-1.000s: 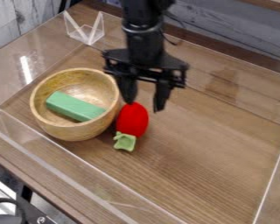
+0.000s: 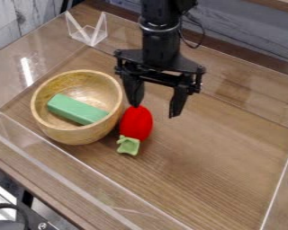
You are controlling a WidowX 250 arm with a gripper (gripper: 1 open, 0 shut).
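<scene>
My black gripper (image 2: 155,93) hangs open over the wooden table, with its two fingers spread wide and nothing seen between them. Its left finger is just above a red object (image 2: 137,123) with a green top (image 2: 127,145), which looks like a toy strawberry, lying on the table. Left of it is a tan round bowl (image 2: 85,134) holding a green block (image 2: 76,110).
A white wireframe-like object (image 2: 89,30) stands at the back left by the table edge. The right half of the table (image 2: 225,162) is clear. A black cable (image 2: 8,209) shows at the lower left.
The gripper has moved slightly to the right. The red object, bowl and green block look unmoved.
</scene>
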